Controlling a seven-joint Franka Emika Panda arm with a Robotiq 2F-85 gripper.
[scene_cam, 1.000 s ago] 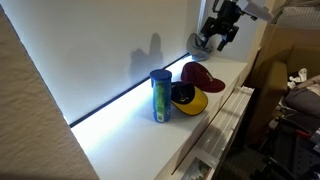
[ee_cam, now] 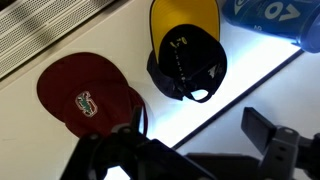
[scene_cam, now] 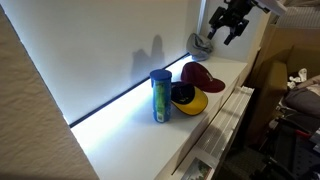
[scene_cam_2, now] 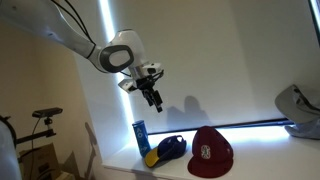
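Observation:
My gripper hangs high above the caps on the white shelf, its fingers apart and nothing between them. In the wrist view, its two dark fingers stand wide at the lower edge. Below lie a maroon cap with a small emblem and a black cap with a yellow brim. A blue canister shows at the upper right there and stands upright in exterior view 1. Farther along the shelf sits a grey cap, against the wall.
The near part of the shelf is bare. A pale wall runs along its back. Open drawers or slatted compartments lie along the front, with a brown chair or box at the right.
Over the last second my gripper has risen and shifted slightly right in exterior view 1, away from the grey cap. The caps and canister have not moved.

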